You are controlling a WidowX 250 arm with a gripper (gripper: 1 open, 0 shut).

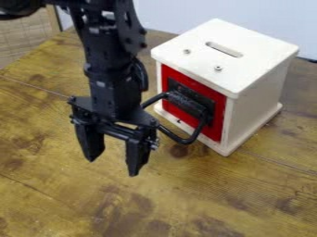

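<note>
My black gripper (111, 151) hangs above the wooden table, left of a white box (235, 56), its two fingers apart with nothing between them. The box has a slot in its top and a red front (176, 113) with a black panel and a bent black handle (186, 137) sticking out toward my gripper. The handle's near end passes beside or behind the gripper's right side; whether they touch I cannot tell.
The wooden table (223, 204) is bare in the foreground and at the left. A white wall stands behind the box, and a woven mat (22, 42) shows at the far left.
</note>
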